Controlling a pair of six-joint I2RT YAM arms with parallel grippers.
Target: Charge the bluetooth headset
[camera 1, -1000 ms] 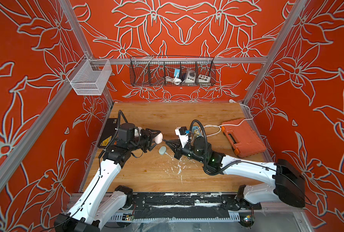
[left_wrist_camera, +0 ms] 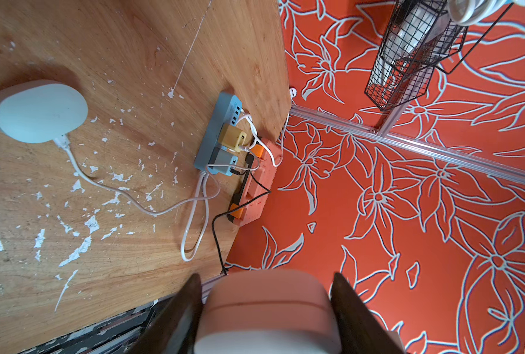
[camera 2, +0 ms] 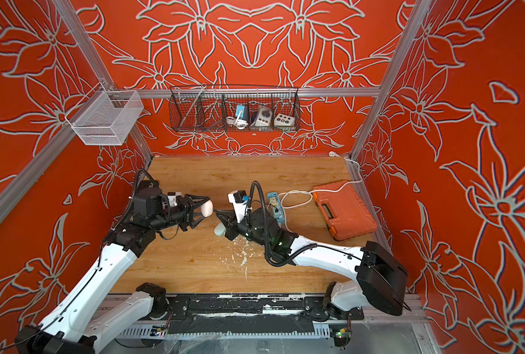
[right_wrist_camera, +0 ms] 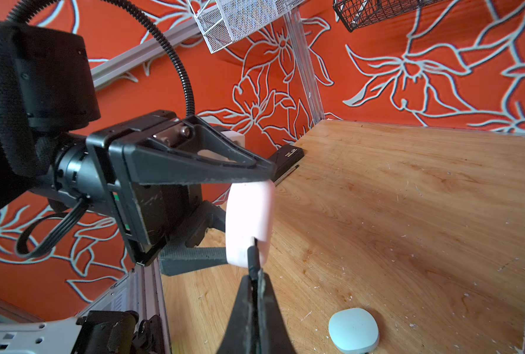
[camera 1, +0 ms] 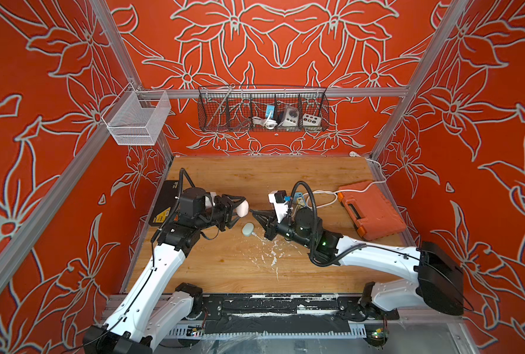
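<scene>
My left gripper (camera 1: pixel 236 209) is shut on a pale pink, rounded case (right_wrist_camera: pixel 249 218), held upright above the table. My right gripper (camera 1: pixel 256 213) is shut, pointed at the case from the right; in the right wrist view its tips overlap the case's lower part, and contact is unclear. Nothing shows between its fingers. A mint-white puck (left_wrist_camera: pixel 41 111) with a white cable (left_wrist_camera: pixel 115 189) lies on the wooden table below, between the grippers. The cable runs toward a blue power strip (camera 2: pixel 275 206) holding plugs, behind the right arm.
An orange toolbox (camera 1: pixel 374 215) lies at the right, a black case (camera 1: pixel 162 200) at the left. A wire basket (camera 1: pixel 227 109) with devices and a white basket (camera 1: pixel 135 124) hang on the frame. The table's back middle (camera 1: pixel 227 174) is clear.
My right gripper has shifted very slightly, its tip drawing a little away from the pink case. The left arm appears still.
</scene>
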